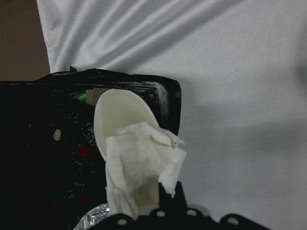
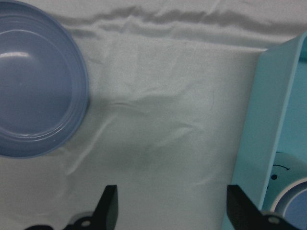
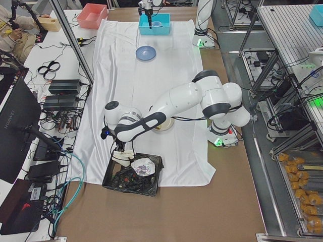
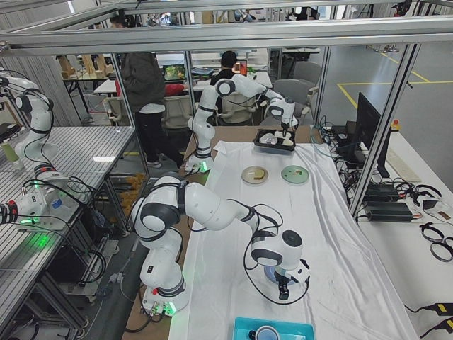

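A crumpled white tissue point(image 1: 139, 158) is in my left gripper point(image 3: 121, 154), over the black-lined bin point(image 3: 133, 186) at the near end of the cloth. A white paper cup point(image 1: 117, 108) lies in the bin behind the tissue, beside crumpled foil point(image 3: 144, 166) and small bits of litter. The tissue hides most of the left fingertips. At the far end, my right gripper stands open and empty between a blue plate point(image 2: 38, 86) and a light-blue box point(image 2: 256, 129), which holds a mug point(image 2: 288, 196).
A green plate point(image 4: 295, 174) and a beige plate point(image 4: 254, 175) with a yellow item lie on the white cloth beyond the bin. The middle of the cloth is fairly clear. Monitors and cables line one side, an aluminium frame stands around.
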